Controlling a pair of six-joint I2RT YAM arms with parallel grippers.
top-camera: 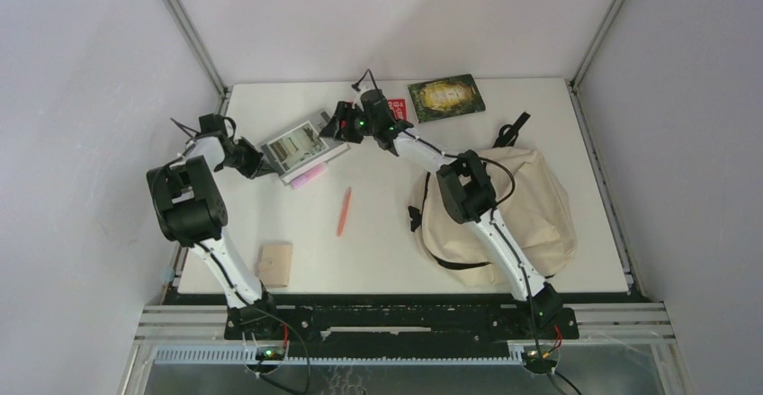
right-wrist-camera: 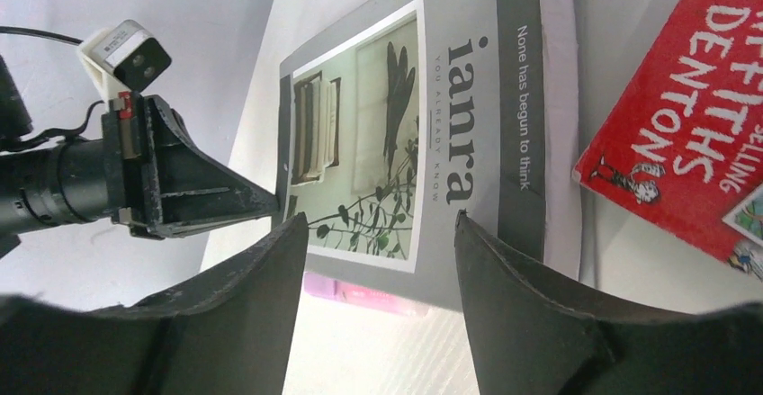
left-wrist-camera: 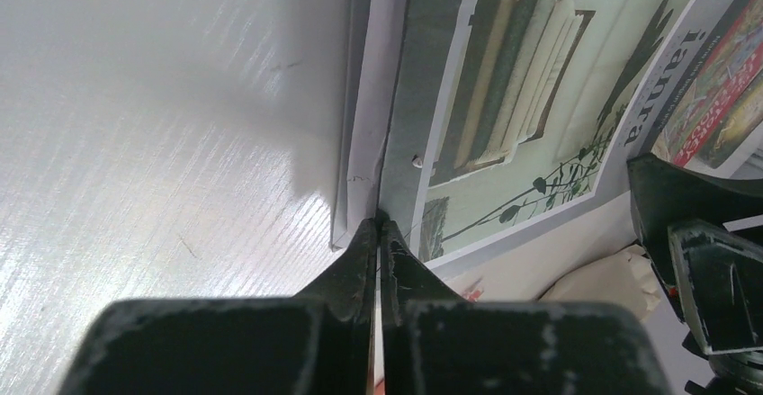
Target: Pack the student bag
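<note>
A thick grey book (top-camera: 300,147) with a picture cover lies flat at the back left of the table, turned at an angle. My left gripper is shut, its tips at the book's left edge near a lower corner; nothing shows between them. From the other end, my right gripper has its fingers apart, just over or by the book's right-hand end; contact cannot be told. The beige student bag (top-camera: 504,219) lies on the right side of the table, partly covered by my right arm.
A pink case (top-camera: 309,175) sits against the book's front edge. Behind my right gripper is a red book (top-camera: 397,108), with a green-gold book (top-camera: 446,97) beside it. A red pen (top-camera: 345,211) and a tan notebook (top-camera: 275,264) lie in front. The table's middle is clear.
</note>
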